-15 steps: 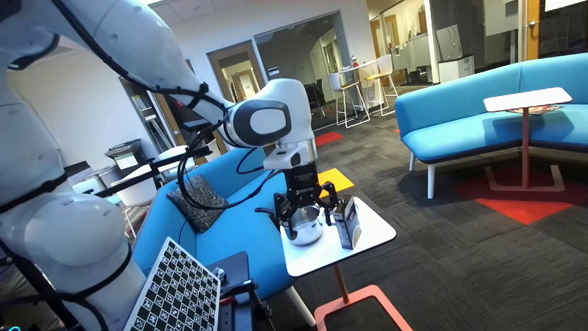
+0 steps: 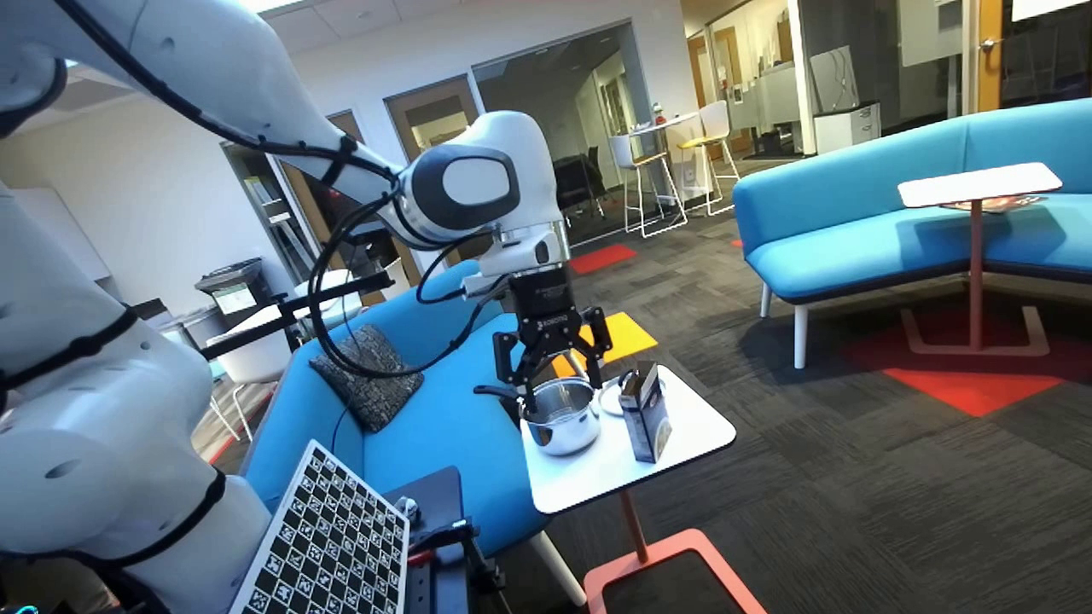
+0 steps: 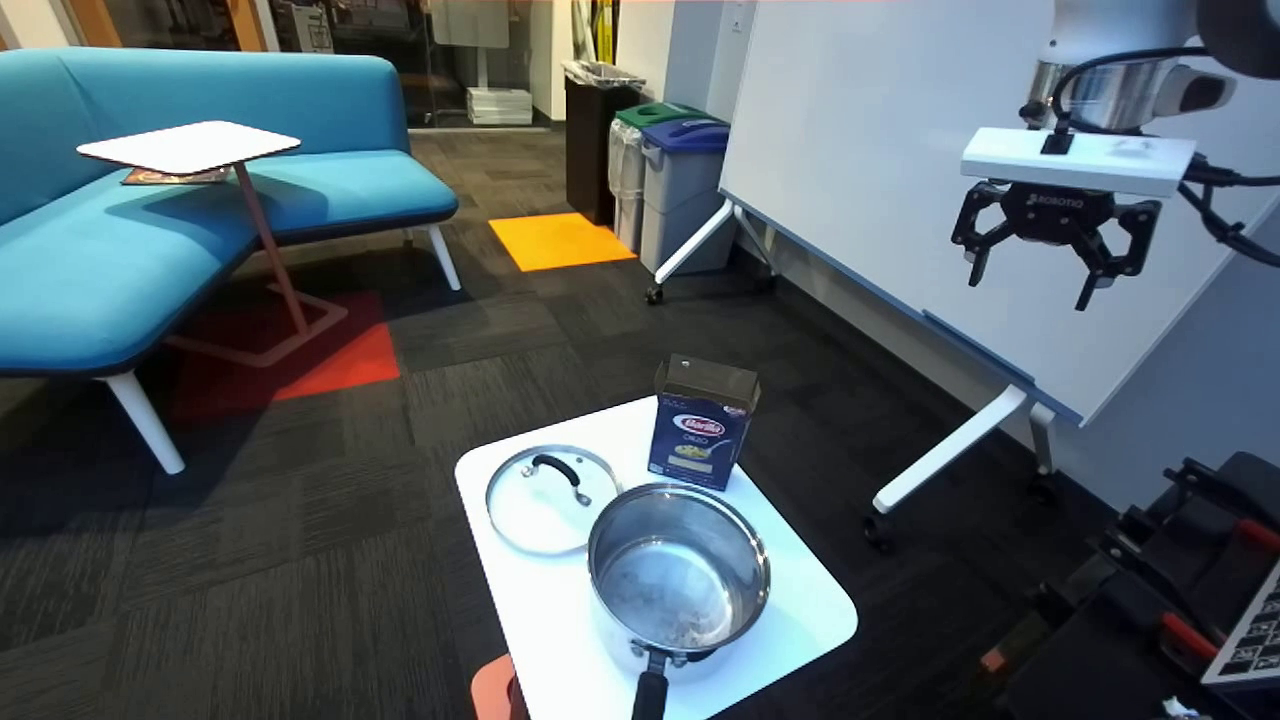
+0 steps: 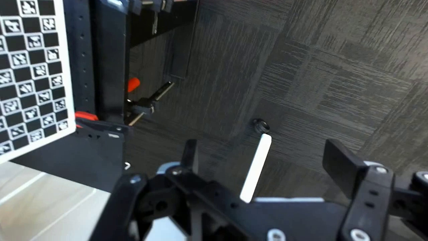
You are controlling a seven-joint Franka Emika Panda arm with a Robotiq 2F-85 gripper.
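My gripper (image 3: 1028, 296) hangs in the air well to the right of the small white table in exterior view 2, fingers wide apart and empty. The wrist view shows dark carpet and a white whiteboard leg with its caster between its fingers. On the table stands a steel pot (image 3: 678, 576), uncovered, its inside bare and its black handle (image 3: 649, 694) toward the near edge. A glass lid (image 3: 540, 510) with a black handle lies flat beside it. Behind the pot stands an upright dark blue Barilla orzo box (image 3: 696, 438), its top seemingly open.
A patterned calibration board (image 4: 34, 72) sits on a dark stand near the arm's base. A wheeled whiteboard (image 3: 912, 144) rises behind the gripper, and a blue sofa (image 2: 440, 440) adjoins the table. The table's near right corner is bare.
In exterior view 1 the arm and gripper have moved up and to the left, uncovering more of the pot. The pot and box have stayed put.
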